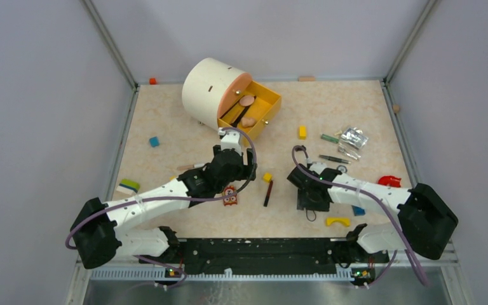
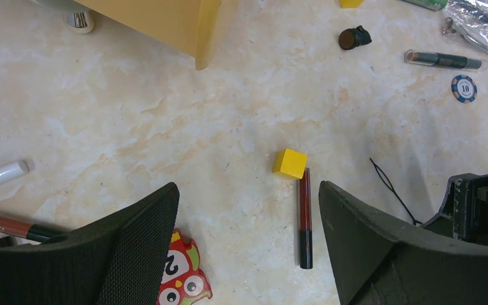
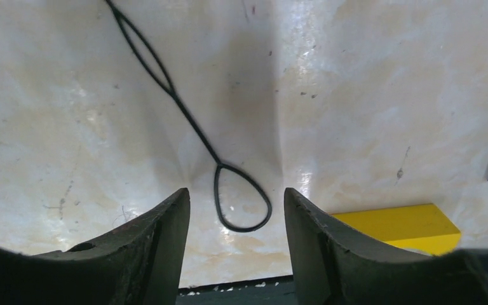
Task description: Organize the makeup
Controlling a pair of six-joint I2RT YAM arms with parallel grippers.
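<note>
The white cylindrical organizer (image 1: 203, 89) stands at the back, its yellow drawer (image 1: 268, 101) pulled out with brushes and sponges inside. My left gripper hangs open over the table in front of it, nothing between its fingers. Below it are a dark red pencil (image 2: 304, 216) beside a yellow cube (image 2: 289, 163) and a red owl piece (image 2: 182, 273). My right gripper is low at the front right, open around the looped end of a thin black cord (image 3: 197, 130) lying on the table, not holding it.
A foil pouch (image 1: 353, 136), dark pens (image 1: 333, 159) and a red item (image 1: 389, 180) lie at the right. A yellow curved block (image 3: 394, 225) lies beside my right fingers. The table's front edge is close to that gripper.
</note>
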